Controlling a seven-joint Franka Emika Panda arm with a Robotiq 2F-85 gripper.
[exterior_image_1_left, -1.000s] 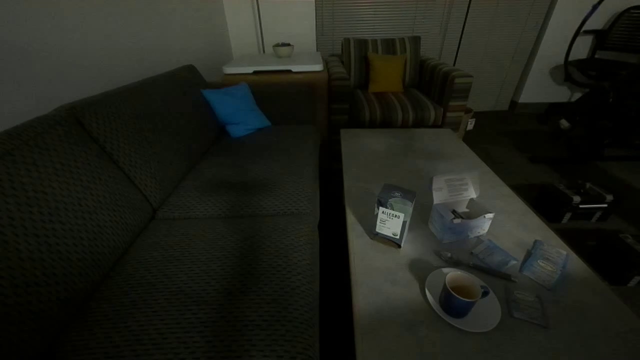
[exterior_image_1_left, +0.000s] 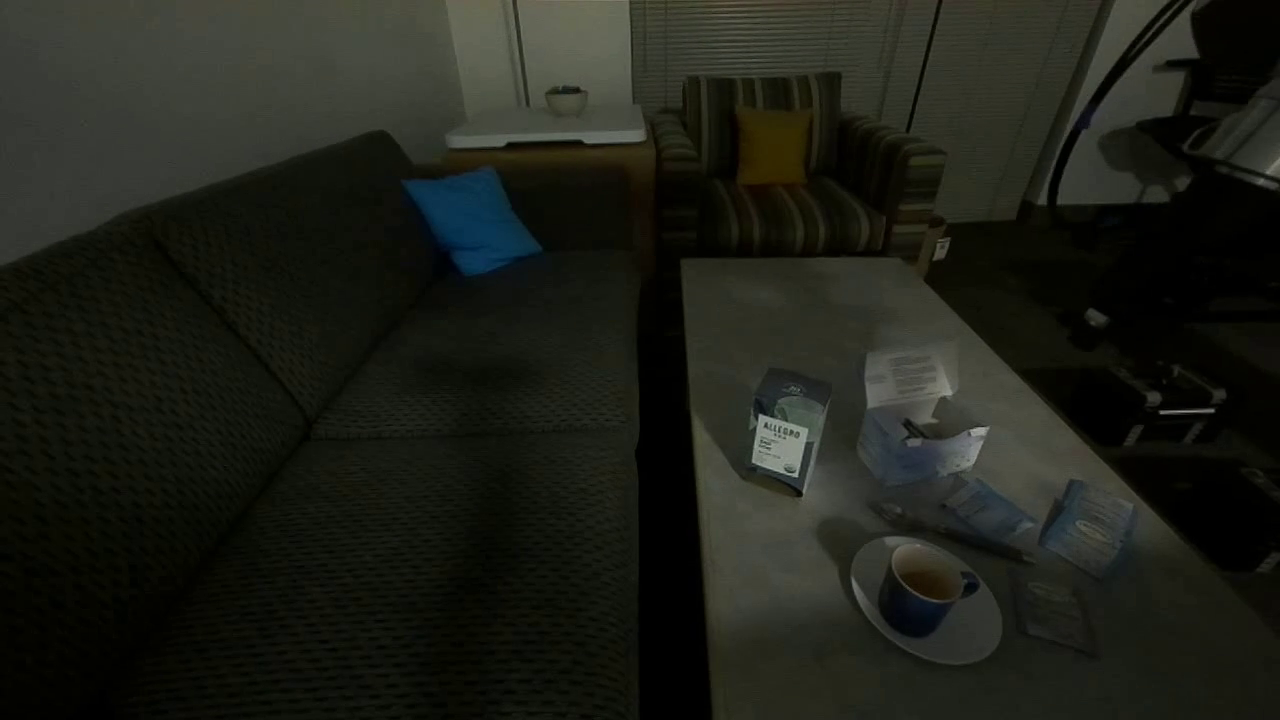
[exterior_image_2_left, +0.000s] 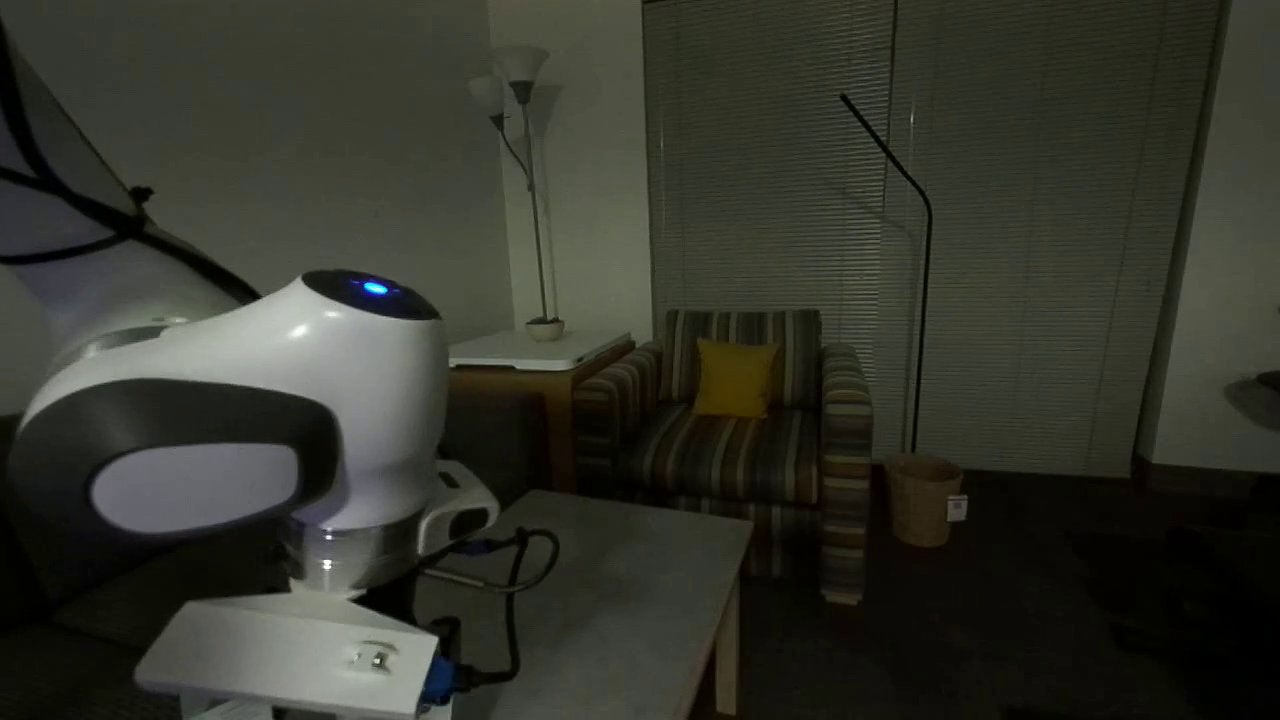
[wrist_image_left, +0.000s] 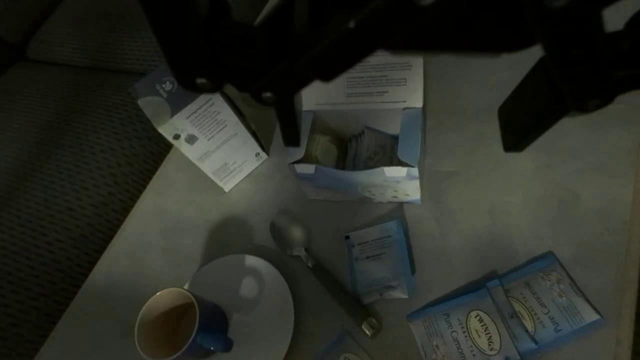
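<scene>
In the wrist view my gripper is open, its dark fingers (wrist_image_left: 531, 114) wide apart with nothing held between them. Beyond the gap lies an open tea box (wrist_image_left: 360, 183) with its lid up and sachets inside. A blue cup (exterior_image_1_left: 918, 600) of brown liquid rests on a white saucer (exterior_image_1_left: 870, 576). Close by lie a spoon (wrist_image_left: 336, 288), a small blue sachet (wrist_image_left: 381, 261) and Twinings camomile packets (wrist_image_left: 483, 330). The Allegro tea box (exterior_image_1_left: 786, 438) stands upright at the table's left side. In exterior view 2 the arm (exterior_image_2_left: 372, 408) hides the gripper.
A dark couch (exterior_image_1_left: 480, 504) runs along its left side. Behind stand a striped armchair (exterior_image_2_left: 744, 462) with a yellow pillow (exterior_image_2_left: 734, 378) and a wastebasket (exterior_image_2_left: 921, 498). The room is dim.
In exterior view 1, the arm at the right edge has come further into view, moving leftward, with its pale body now showing. Everything on the table stays where it was.
</scene>
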